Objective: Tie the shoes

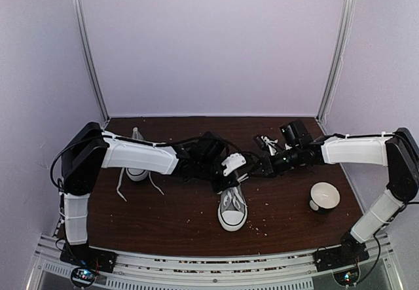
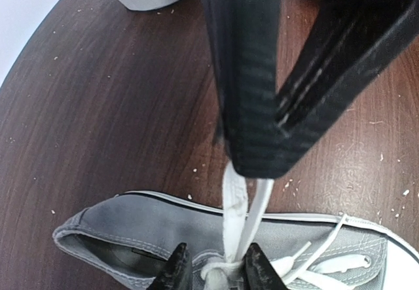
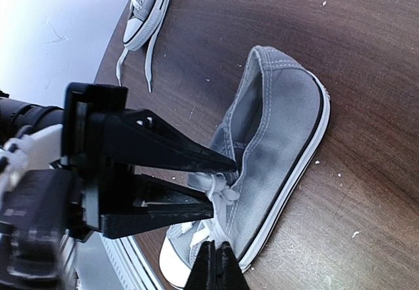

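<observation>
A grey canvas shoe with white laces lies toe-front in mid-table in the top view. In the left wrist view, a knot of lace sits over its tongue. My left gripper has its fingers apart on either side of that knot, part open. From the knot a doubled white lace stretches to the tips of my right gripper, which is shut on it. Loose lace ends rest across the shoe's eyelets. The arms hide the shoe's heel in the top view.
A second grey shoe with its laces hanging loose stands at the left, partly behind the left arm. At the right is a white bowl with a dark outside. The table front is bare apart from small crumbs.
</observation>
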